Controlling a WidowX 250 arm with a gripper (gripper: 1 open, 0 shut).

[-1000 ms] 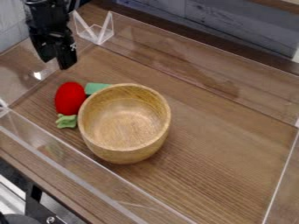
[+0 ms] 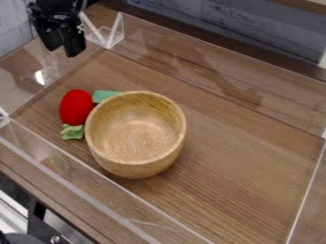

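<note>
My black gripper [image 2: 59,36] hangs at the top left, open, above the wooden table [image 2: 242,114]. Below it to the right, a red tomato-like object [image 2: 75,109] lies beside a green piece [image 2: 109,99] and a leafy green item [image 2: 72,132]. A large empty tan bowl [image 2: 133,133] stands to their right.
The right half and the back middle of the table are clear. The table's edge runs along the far right. Clear plastic pieces are near the gripper at the top left.
My gripper has moved up slightly since a second ago. The bowl and the objects beside it have stayed put.
</note>
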